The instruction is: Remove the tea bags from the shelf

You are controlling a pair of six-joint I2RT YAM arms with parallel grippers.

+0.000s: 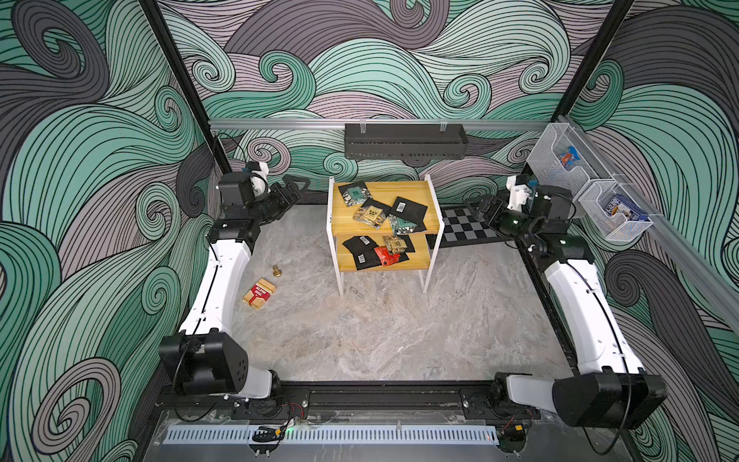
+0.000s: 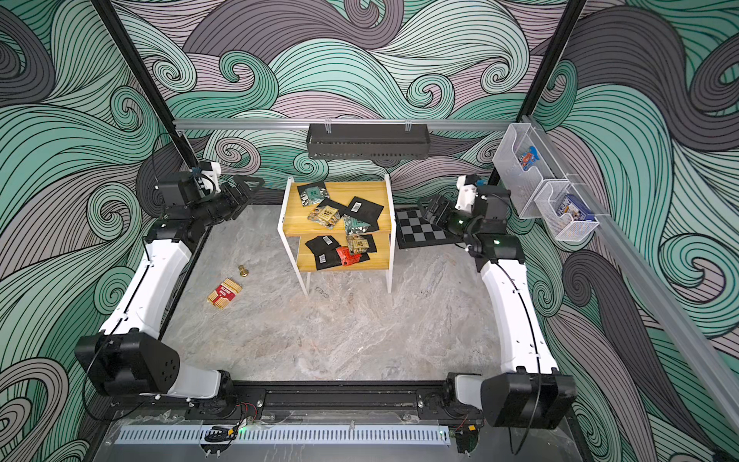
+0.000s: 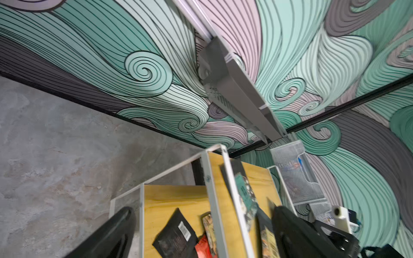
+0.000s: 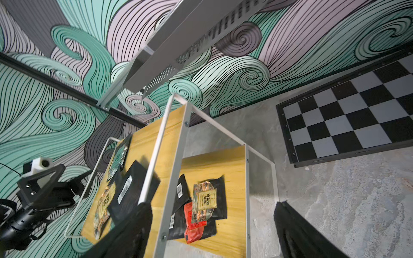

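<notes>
A two-tier wooden shelf with white side frames (image 1: 331,223) stands in the middle of the floor. Its upper board carries several tea bags, among them a black one (image 1: 408,209), a yellow-labelled one (image 1: 372,213) and a green one (image 1: 354,194). On the lower board lie black tea bags (image 1: 360,250), a red one (image 1: 387,256) and another yellow-labelled one (image 4: 206,200). Left of the shelf, my left gripper (image 1: 294,191) is open and empty. To its right hangs my right gripper (image 1: 485,211), its fingers (image 4: 294,228) apart with nothing between them.
Behind the right gripper is a checkered board (image 4: 348,111). Mesh baskets (image 1: 612,215) hang on the right rail, and a dark tray (image 1: 405,141) at the back. A red-yellow packet (image 1: 259,293) and brass piece (image 1: 277,271) lie front left. The front floor is otherwise clear.
</notes>
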